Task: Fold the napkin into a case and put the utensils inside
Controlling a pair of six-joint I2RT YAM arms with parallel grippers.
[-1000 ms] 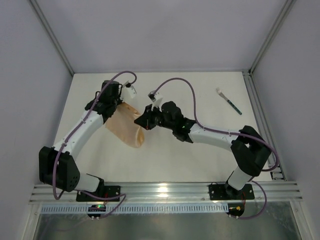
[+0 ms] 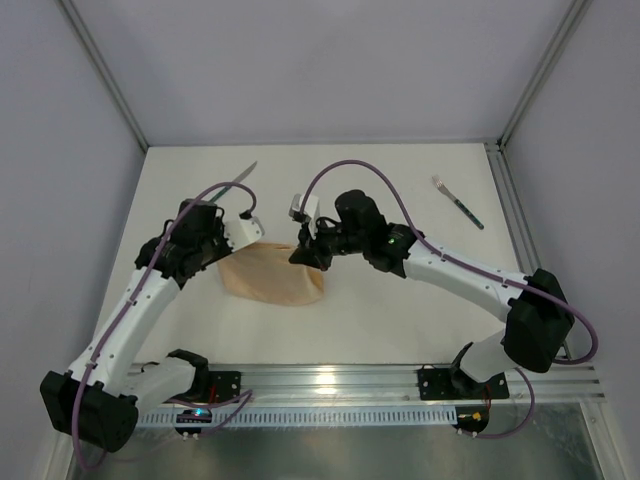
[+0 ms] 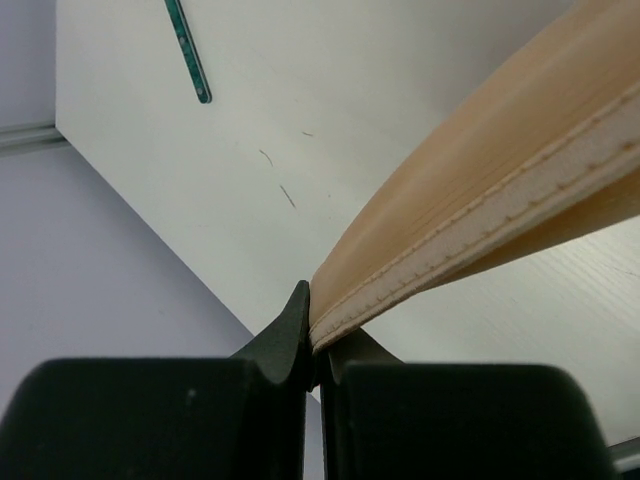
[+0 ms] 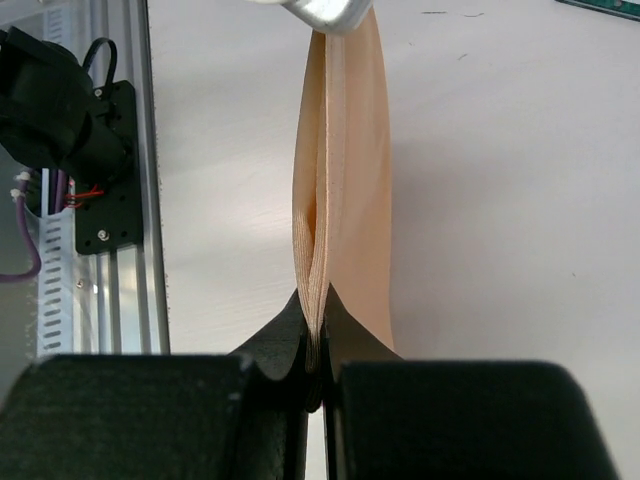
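Observation:
A peach napkin (image 2: 270, 280) with a stitched hem hangs between my two grippers above the white table. My left gripper is shut on one corner of it; the hem (image 3: 480, 225) runs up and away to the right from the fingers in the left wrist view. At the other end, my right gripper is shut on the gathered edge of the cloth (image 4: 345, 190). A green-handled fork (image 2: 458, 204) lies at the right of the table. Partly behind the left arm lies a knife (image 2: 235, 181), its green handle (image 3: 190, 55) visible in the left wrist view.
The white table (image 2: 380, 300) is bare in the middle, along the back and at the front right. A metal rail (image 2: 320, 385) borders its front edge. Grey walls enclose the sides and back.
My left gripper has come down and leftward toward the front, and the right one has shifted a little right and nearer. The napkin has swung from slanted to more level across the table.

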